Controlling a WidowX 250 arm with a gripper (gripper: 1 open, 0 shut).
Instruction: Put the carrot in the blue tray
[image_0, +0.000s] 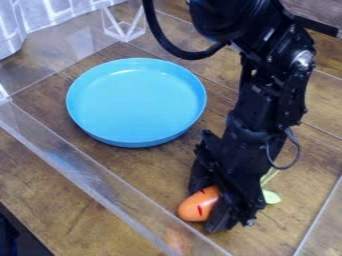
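Observation:
The orange carrot (198, 204) lies on the wooden surface at the lower middle. Its orange end with red marks shows at the left of the gripper, and its green top (271, 197) peeks out at the right. My black gripper (222, 203) is down over the carrot's middle and hides most of it. Dark fingers come close around the carrot, but whether they are shut on it cannot be made out. The round blue tray (136, 134) sits at the upper left, apart from the gripper, and looks empty.
A clear transparent edge (94, 180) runs diagonally along the left and front. Bare wood (80, 200) lies between it and the carrot. A white ribbed object (20, 20) stands at the top left corner, and a black cable loops above the tray.

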